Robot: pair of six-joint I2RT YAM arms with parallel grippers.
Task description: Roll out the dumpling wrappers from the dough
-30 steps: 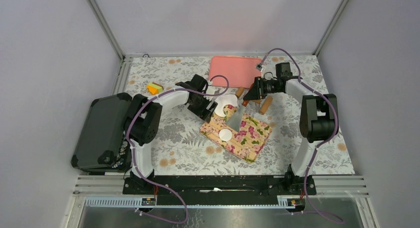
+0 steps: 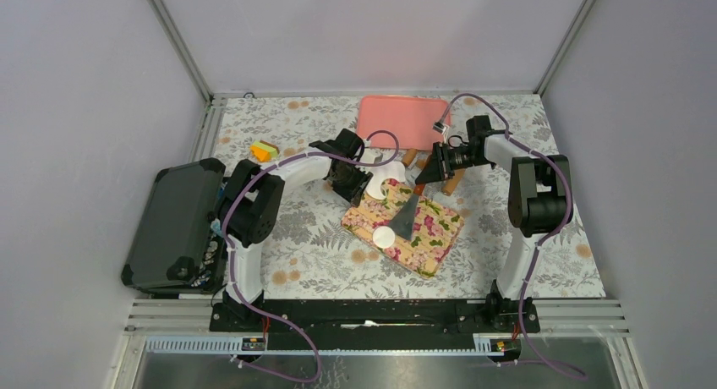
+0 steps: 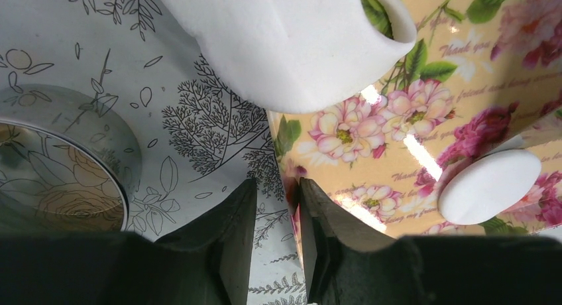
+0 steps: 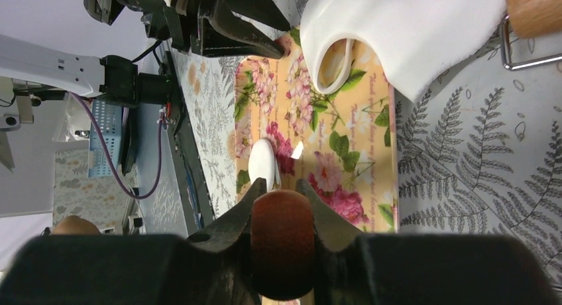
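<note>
A scraper with a grey blade slants over the floral board. My right gripper is shut on its red-brown handle. Close beside the blade lies a small white dough piece, also visible as a white oval in the right wrist view. A large, curved white dough strip hangs over the board's far edge onto the cloth. At the board's left edge, my left gripper has one finger over the board and one over the cloth. A gap shows between them; whether they clamp the edge is unclear.
Behind the board stands a pink tray. A wooden piece lies under the right arm. A clear round container is close to my left gripper. The cloth in front of the board is free.
My right gripper has come slightly toward the front with the scraper. The small dough piece has shifted a little toward the board's front edge. My left gripper has moved a little to the right and closed at the board's left edge.
</note>
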